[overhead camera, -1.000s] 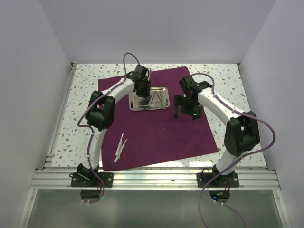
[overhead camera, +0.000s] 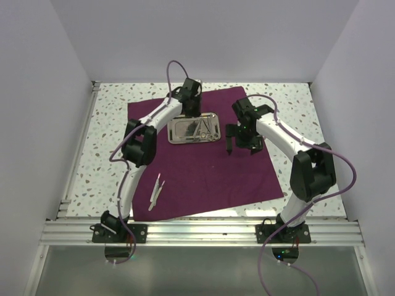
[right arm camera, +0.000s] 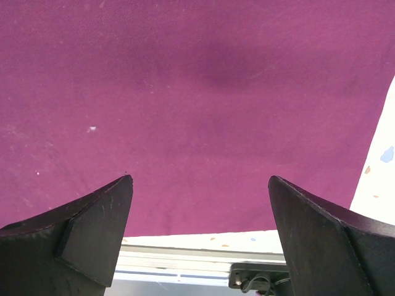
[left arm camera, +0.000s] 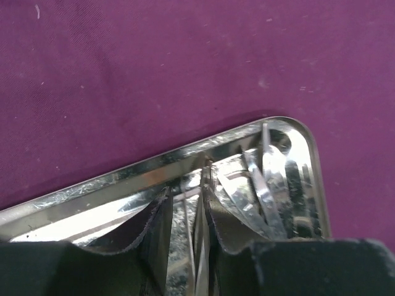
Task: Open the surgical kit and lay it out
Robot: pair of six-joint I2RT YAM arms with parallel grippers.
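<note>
The silver tray (overhead camera: pixel 174 142) lies on the purple cloth (overhead camera: pixel 197 179), holding several metal instruments, among them ring-handled ones (overhead camera: pixel 204 134) at its right side. Over the tray's far edge hovers my left gripper, its fingers a small gap apart. Beneath and between those fingers runs a slender instrument (left arm camera: pixel 199 246); contact with it cannot be made out. Flat, shiny instruments (left arm camera: pixel 262 188) rest beside it near the tray corner. My right gripper is open above bare cloth, to the right of the tray, with nothing between its fingers.
Two slim instruments, one silver (overhead camera: pixel 154 189) and one paler (overhead camera: pixel 157 196), lie side by side on the cloth's near left part. The cloth's middle and near right are clear. Speckled tabletop (overhead camera: pixel 287 102) surrounds it.
My left gripper has shifted toward the far side and slightly right, from the tray's middle to its far edge. The right arm has hardly moved.
</note>
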